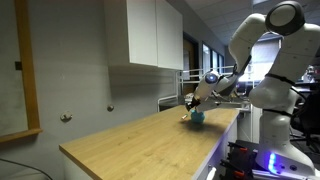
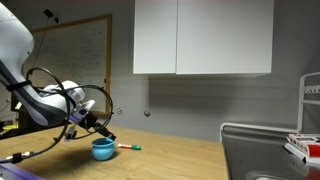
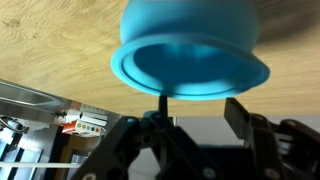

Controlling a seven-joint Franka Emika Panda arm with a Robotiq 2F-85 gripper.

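Observation:
A light-blue bowl stands on the wooden table, and it also shows at the far right end in exterior view 1, as a blue bowl. In the wrist view, the bowl fills the top of the picture, its near rim curving across the middle. My gripper is open, its two dark fingers apart, with their tips by that rim. Nothing is seen gripped between them. Whether the fingers touch the bowl cannot be told.
A marker-like item with a green end lies just right of the bowl. Most of the long wooden table is bare. White cabinets hang over the back. A rack with red-and-white items stands at the far right.

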